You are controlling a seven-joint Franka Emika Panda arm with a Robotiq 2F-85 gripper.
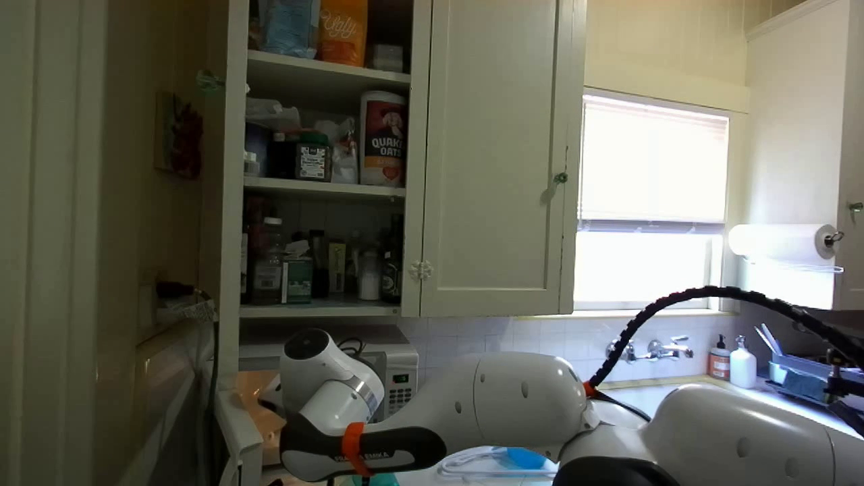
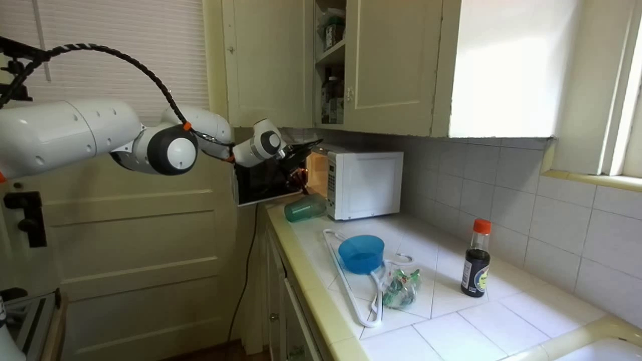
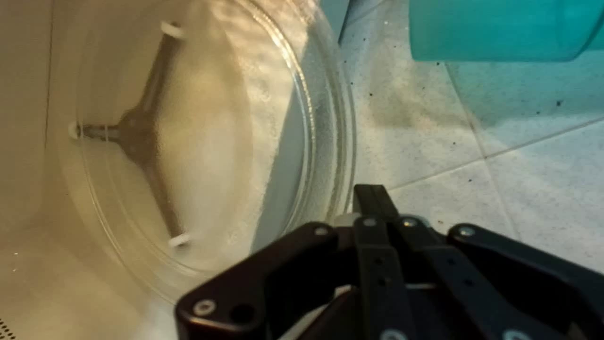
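Observation:
In the wrist view my gripper is shut, and nothing shows between its fingers. Its tips are at the right edge of a clear glass turntable plate (image 3: 325,141); whether they touch the rim cannot be told. Beneath the glass is the dark three-armed turntable support (image 3: 138,133). The plate's right side reaches beyond the microwave floor over the tiles. Exterior view 2 shows the microwave (image 2: 367,183) with its door (image 2: 262,180) wide open and the gripper's body at the opening, its tips unclear. A teal cup (image 3: 504,28) lies on its side on the counter.
Along the counter in exterior view 2 are a blue bowl (image 2: 361,255), a white hanger (image 2: 352,286), a crumpled plastic bag (image 2: 402,289) and a dark sauce bottle (image 2: 475,264). An open cupboard (image 1: 324,190) hangs above the microwave. Clear counter lies near the sink.

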